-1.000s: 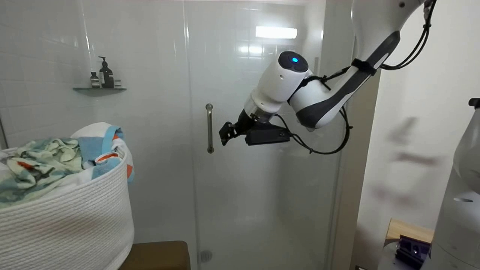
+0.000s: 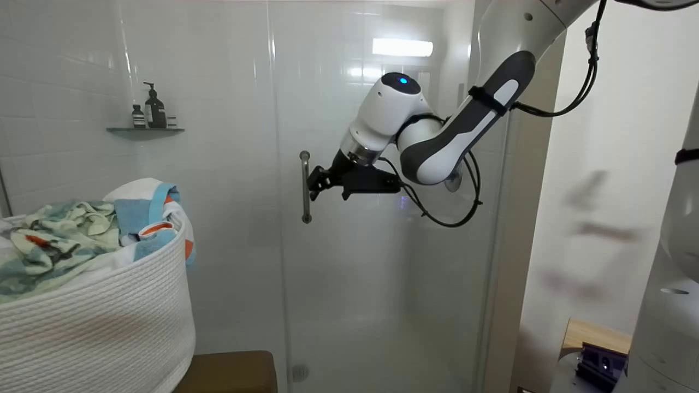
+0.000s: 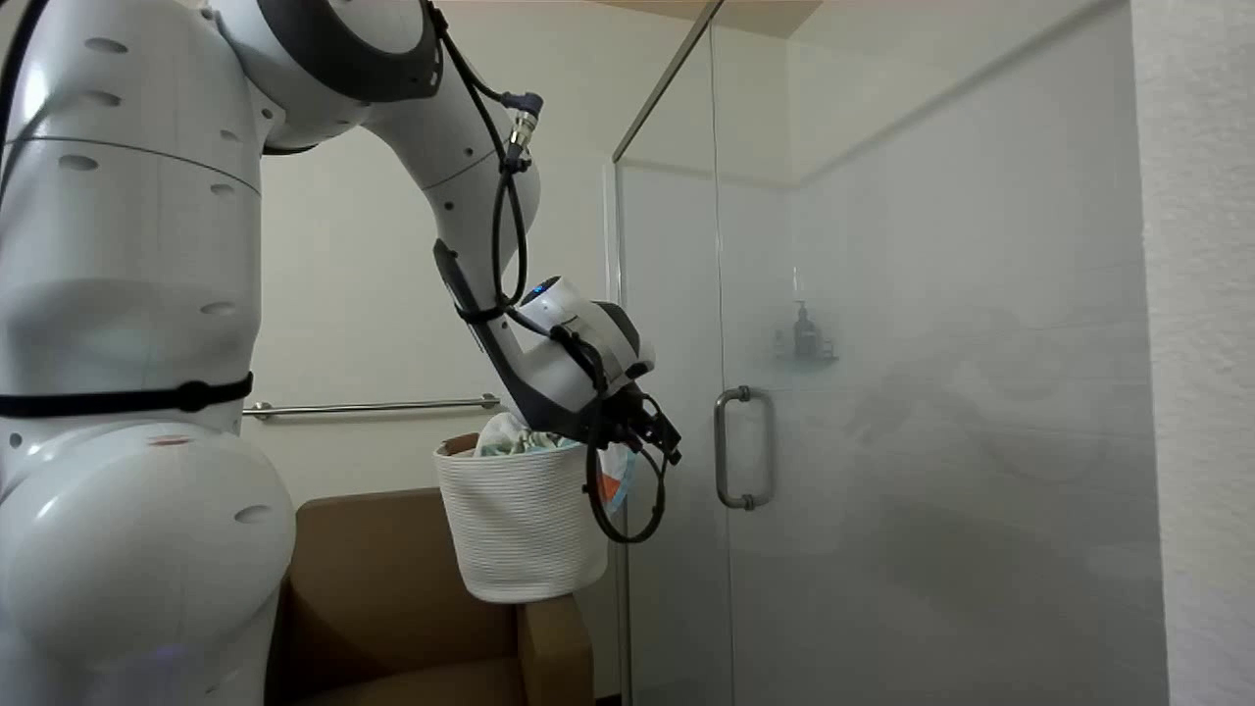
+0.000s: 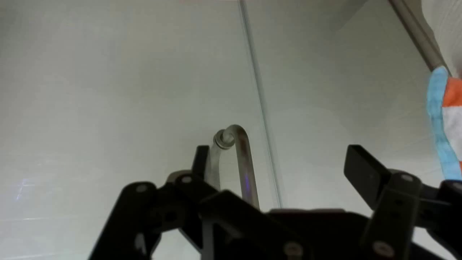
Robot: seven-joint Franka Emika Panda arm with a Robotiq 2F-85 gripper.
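Note:
A vertical metal handle is fixed to the glass shower door, which stands closed. My gripper is close to the handle's middle in the first exterior view. From the other side, the second exterior view shows a gap between the gripper and the handle. In the wrist view the fingers are spread wide, with the handle nearer the left finger than the right; its lower part is hidden behind the gripper. Nothing is held.
A white woven basket full of towels stands to the left on a brown chair. Bottles sit on a corner shelf behind the glass. A towel bar runs along the back wall.
The arm has moved left in the first exterior view and slightly up, bringing the gripper from right of the handle to close beside it. Door and basket have not moved.

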